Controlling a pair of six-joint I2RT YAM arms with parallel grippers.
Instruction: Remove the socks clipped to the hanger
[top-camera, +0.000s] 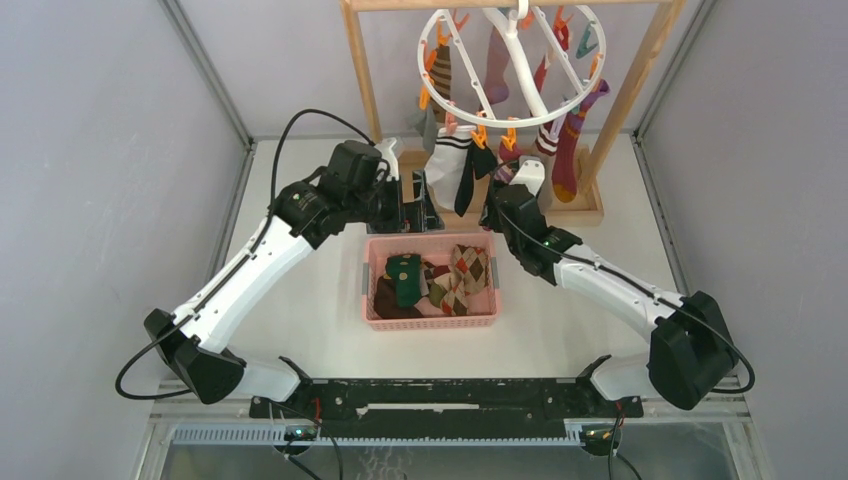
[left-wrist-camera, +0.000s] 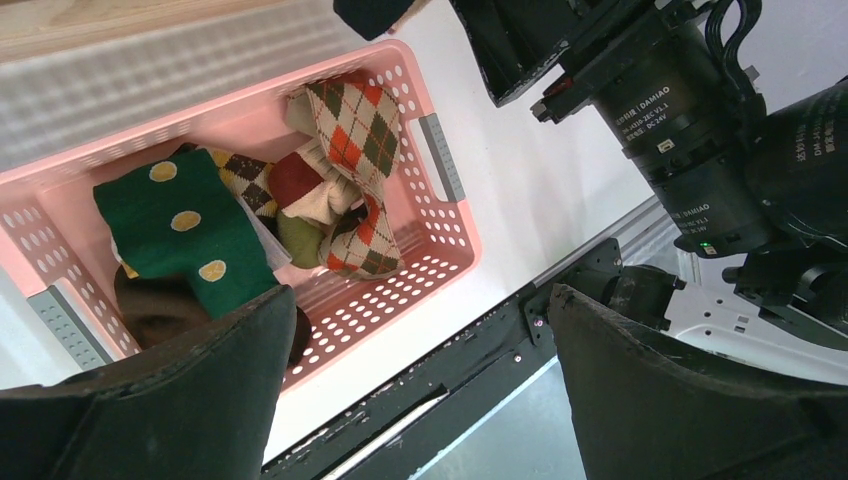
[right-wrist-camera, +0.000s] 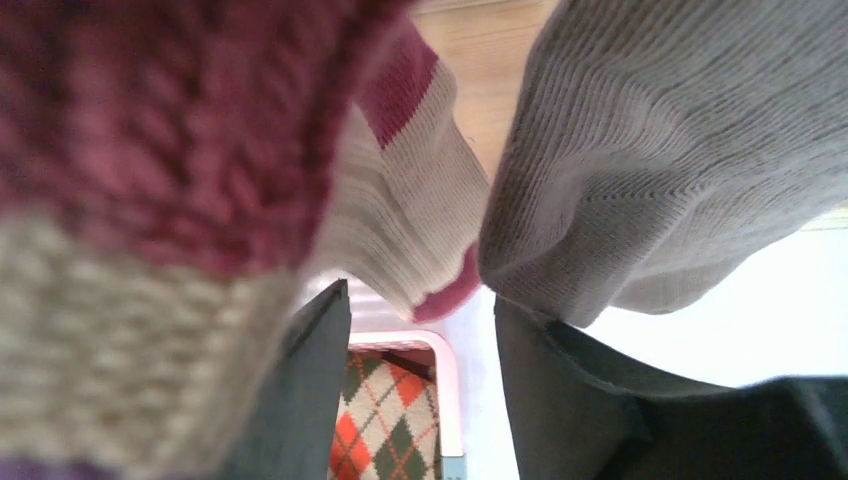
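Observation:
Socks hang from clips on the white round hanger (top-camera: 480, 124), among them a white one (top-camera: 445, 160). My left gripper (top-camera: 425, 208) is open left of it, over the pink basket (top-camera: 430, 323) of socks; its wrist view shows empty fingers. My right gripper is up among the hanging socks: a maroon-and-beige knit sock (right-wrist-camera: 150, 140) close at left, a striped sock (right-wrist-camera: 410, 180) and a grey sock (right-wrist-camera: 670, 160) just beyond its parted fingertips. Whether fabric lies between them is unclear.
A wooden frame (top-camera: 630, 75) surrounds the hanger, with its base behind the basket. The white table is clear left and right of the basket; grey walls stand at both sides.

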